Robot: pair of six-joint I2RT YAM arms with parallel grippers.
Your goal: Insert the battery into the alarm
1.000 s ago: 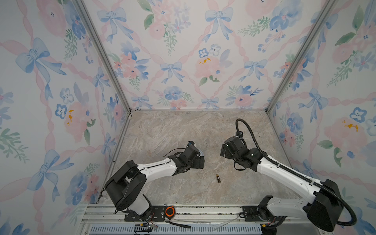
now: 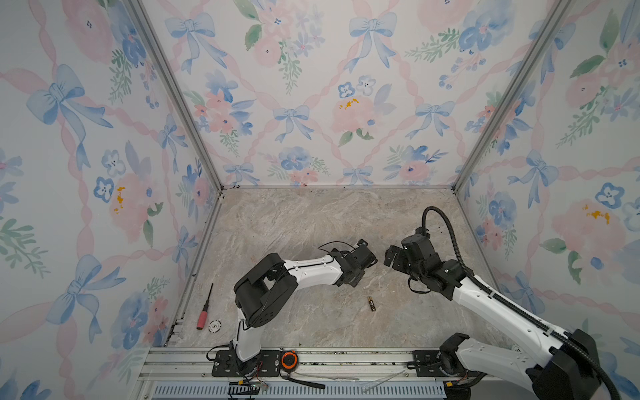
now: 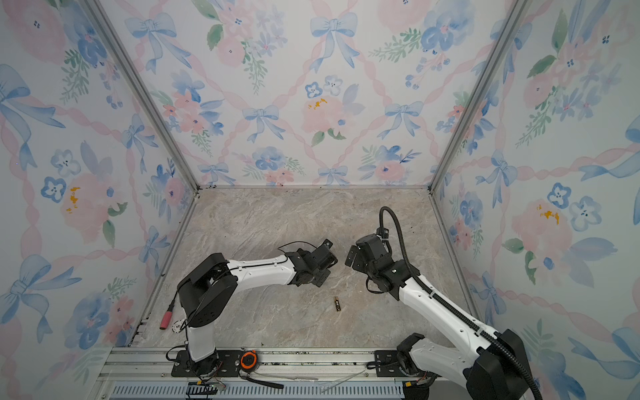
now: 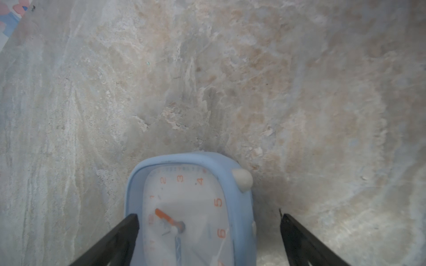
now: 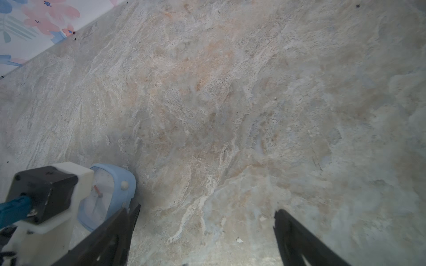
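Observation:
The pale blue alarm clock (image 4: 241,217) lies face up at the bottom of the left wrist view. My left gripper is open, its dark fingers to either side of the clock in that view; whether they touch it I cannot tell. Seen from the right wrist, the same clock (image 5: 122,195) sits at lower left, one dark finger tip close beside it. In both top views the left arm hides it. A small black-and-copper battery (image 2: 372,304) lies on the table in front of the grippers. My right gripper hangs open and empty over bare table.
A red-handled screwdriver (image 2: 202,318) and a round white disc (image 2: 214,326) lie at the left edge. An orange tape measure (image 2: 288,360) rests on the front rail. Behind the grippers, the grey table (image 2: 300,213) is clear.
My left gripper has moved rightward and turned, coming closer to the right gripper. The right gripper has shifted slightly right. The battery has stayed in place.

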